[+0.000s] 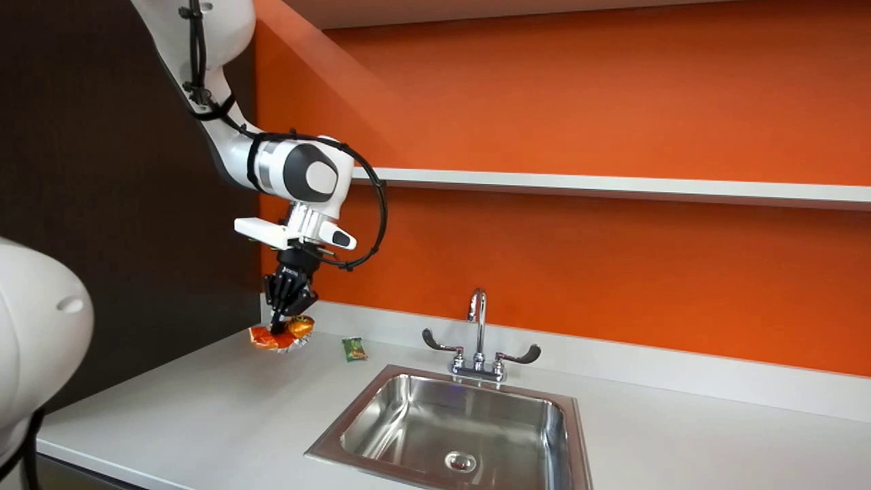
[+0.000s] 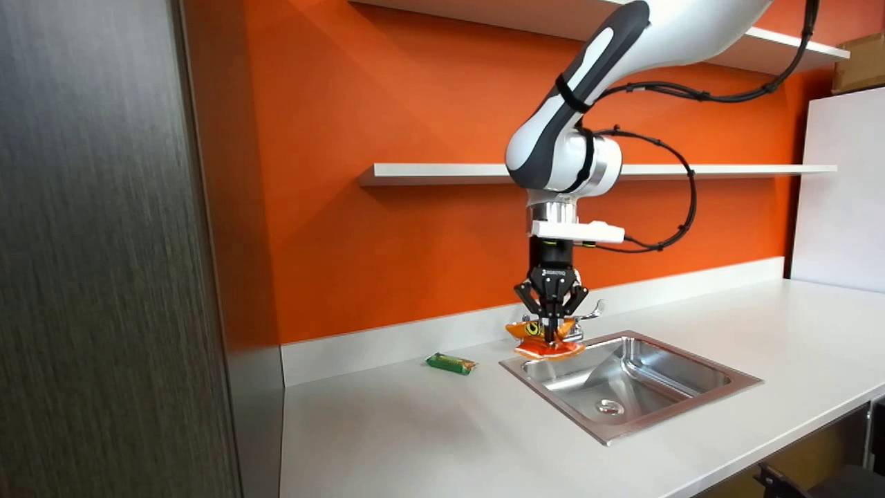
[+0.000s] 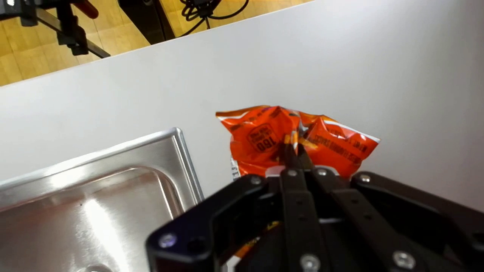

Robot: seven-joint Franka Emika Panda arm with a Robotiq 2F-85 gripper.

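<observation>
An orange snack bag [image 3: 261,138] is pinched and crumpled between the fingertips of my gripper, which is shut on it. In the first exterior view the orange bag [image 1: 282,333] hangs under the gripper [image 1: 278,325] over the left part of the counter, well above it. From the second exterior view, the bag [image 2: 547,342] spreads to both sides of the fingers and overlaps the sink's back-left corner in the picture. A small green packet [image 2: 450,362] lies flat on the counter toward the back wall.
A steel sink [image 1: 351,425] is set into the counter [image 1: 188,408], with a faucet [image 1: 479,327] and two lever handles behind it. The counter left of the sink is mostly clear. A white shelf [image 1: 612,184] runs along the orange wall above.
</observation>
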